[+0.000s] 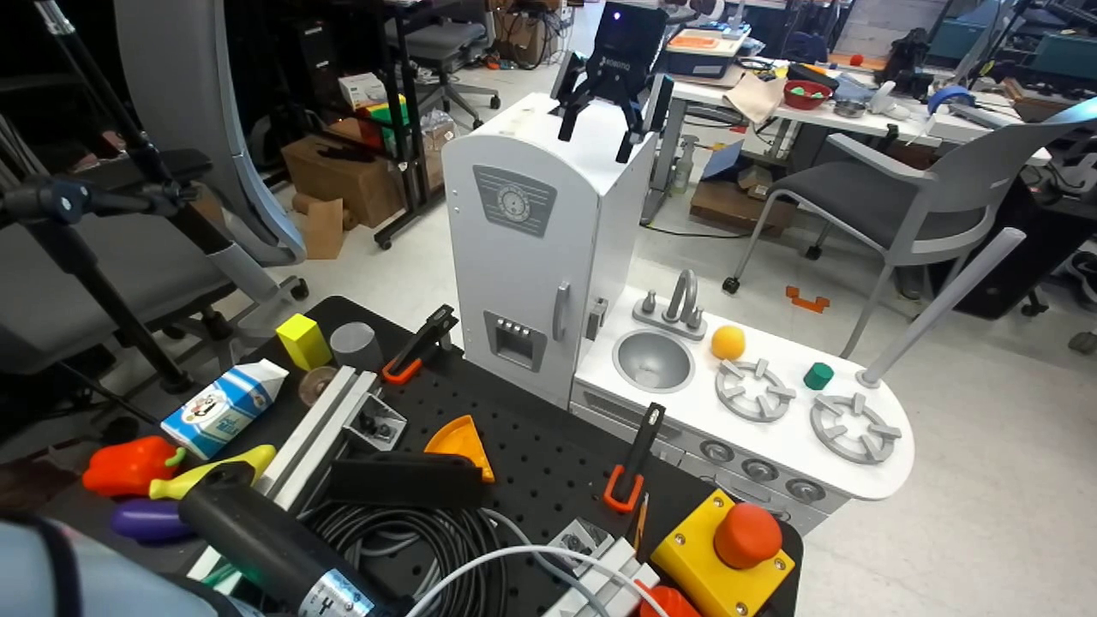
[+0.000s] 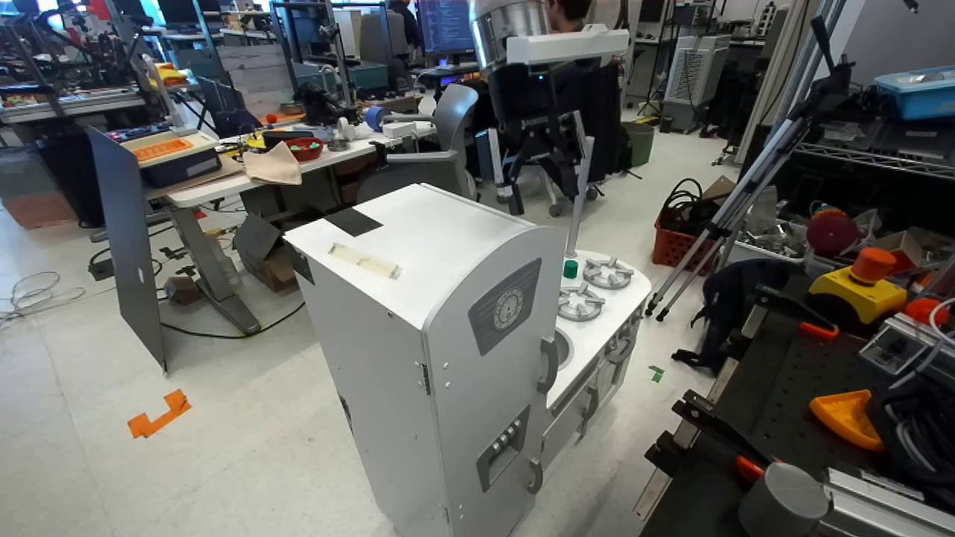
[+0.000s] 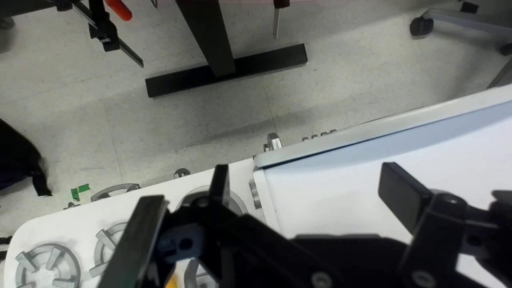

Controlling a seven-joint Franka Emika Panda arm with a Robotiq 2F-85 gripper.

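Note:
My gripper hangs fingers-down in front of the white top of the toy fridge in the first exterior view. Its fingers are wide apart, with nothing between them. From the second exterior side, the gripper appears beyond the fridge top, clear of that surface. In the wrist view, one black finger is over the sink side and the other finger over the fridge top. The fridge door is closed, its grey handle on the front.
On the white counter are a sink, an orange ball, a green cylinder, two burners and an upright post. The black pegboard table carries clamps, cables, toy food and a yellow box with a red button.

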